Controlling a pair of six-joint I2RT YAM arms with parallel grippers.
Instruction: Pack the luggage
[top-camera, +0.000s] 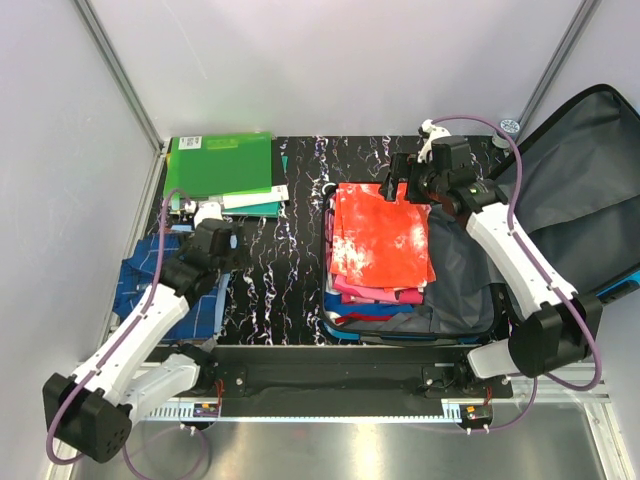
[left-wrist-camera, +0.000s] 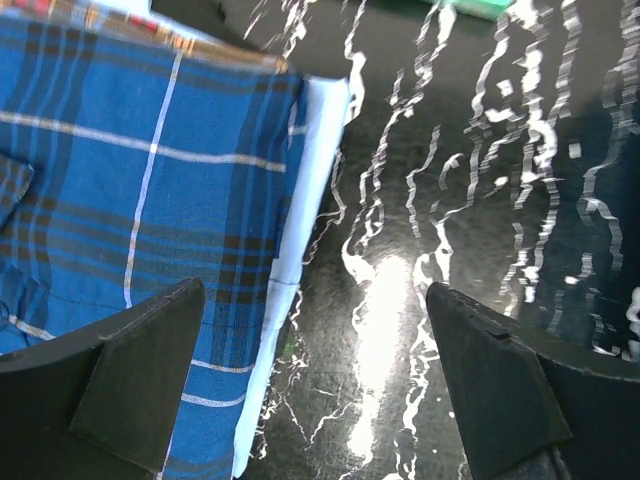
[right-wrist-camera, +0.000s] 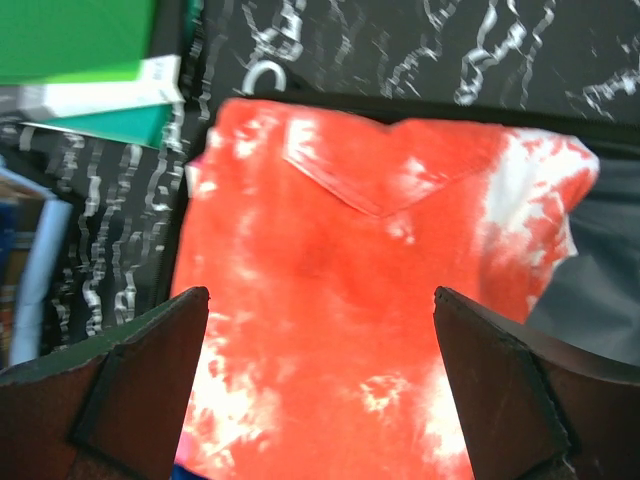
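The suitcase (top-camera: 465, 270) lies unfolded on the right. In its left part sits a stack of folded clothes, topped by a red and white patterned cloth (top-camera: 380, 240). Above that cloth's upper right, my right gripper (top-camera: 398, 178) is open; in the right wrist view the red cloth (right-wrist-camera: 330, 280) spreads below its fingers, untouched as far as I can see. My left gripper (top-camera: 235, 250) hangs open at the right edge of a blue checked cloth (top-camera: 135, 285) on the far left. Between its fingers the left wrist view shows the blue cloth's pale edge and bare table.
Green folders (top-camera: 220, 165) lie stacked at the back left. A small round container (top-camera: 507, 130) stands in the back right corner. The suitcase lid (top-camera: 580, 190) leans up at the right. Dark marbled table (top-camera: 290, 270) is free between the blue cloth and suitcase.
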